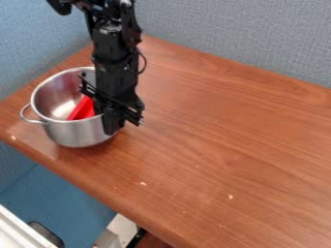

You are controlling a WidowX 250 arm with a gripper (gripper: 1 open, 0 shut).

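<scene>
A steel pot (72, 130) with a loop handle stands at the left edge of the wooden table. Inside it lies a red object (81, 108), partly hidden by the arm. My black gripper (114, 126) is down at the pot's right side, its tips by the rim. Whether anything is between its fingers is too dark and small to tell.
The wooden table (233, 136) is clear to the right and front. Grey-blue padded walls stand behind and to the left. A white object (18, 232) sits below the table edge at the lower left.
</scene>
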